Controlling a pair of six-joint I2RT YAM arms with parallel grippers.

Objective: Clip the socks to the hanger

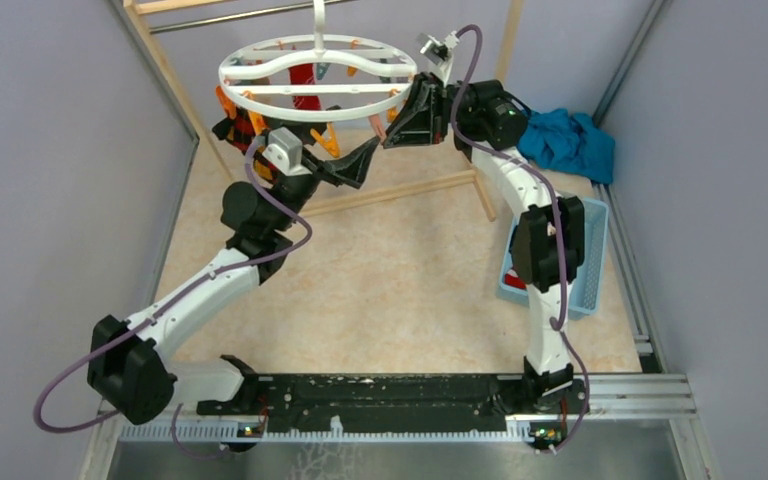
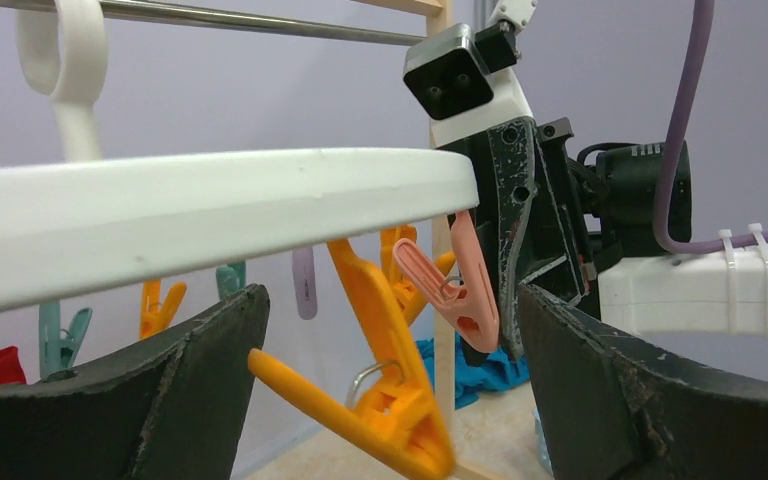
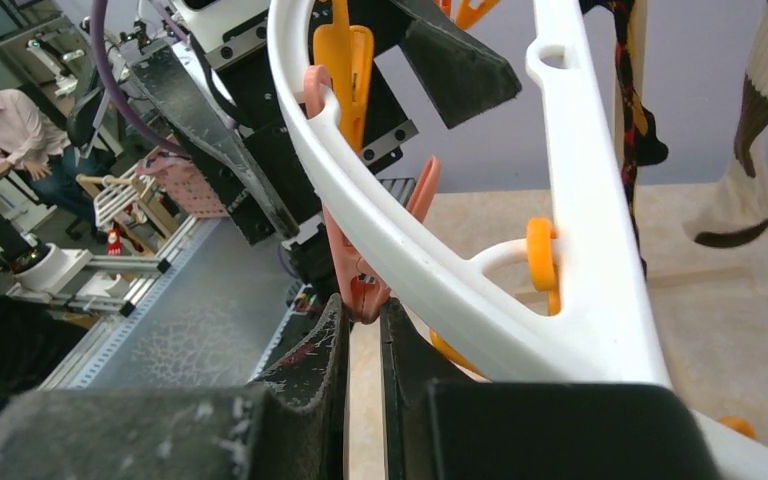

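Note:
A white round hanger with coloured clips hangs from the bar. My right gripper is shut on a pink clip at its rim, seen in the right wrist view. My left gripper is open just below the rim, with an orange clip between its spread fingers and the pink clip beyond. Socks hang from the hanger: a red one, a dark patterned one and a white-brown one.
A blue basket with items stands at the right, below my right arm. A blue cloth lies at the back right. A wooden frame carries the bar. The middle of the board is clear.

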